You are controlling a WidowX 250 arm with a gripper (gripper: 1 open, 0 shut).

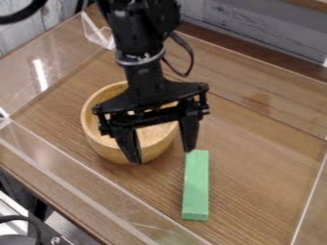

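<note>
My black gripper (159,140) hangs over a round tan bowl (96,124) at the centre-left, its two fingers pointing down and spread open. A flat green bar (196,191) lies on the wooden surface to the right of the bowl, below the right finger. The part of the bowl under the gripper body is hidden.
The wooden table (262,172) is clear to the right. A clear plastic item (99,33) is at the upper left. A white wall or rim runs along the back, and black cables lie at the lower left.
</note>
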